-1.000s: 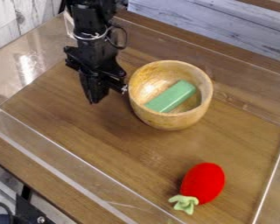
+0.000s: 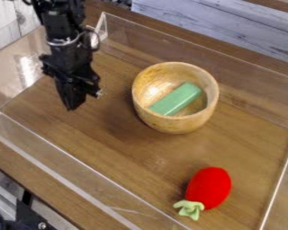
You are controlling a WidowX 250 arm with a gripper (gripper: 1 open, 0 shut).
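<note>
My black gripper (image 2: 75,95) is over the left part of the wooden table, left of a wooden bowl (image 2: 149,81). Its fingers look shut, with nothing seen between them. A green block (image 2: 175,99) lies inside the bowl. A red plush vegetable with a pale green top (image 2: 209,187) lies at the lower right.
Clear low walls edge the tabletop (image 2: 122,171). The middle and front left of the table are bare. A pale wooden surface shows beyond the back edge.
My gripper has moved left, away from the bowl. The bowl, green block and red vegetable have not moved.
</note>
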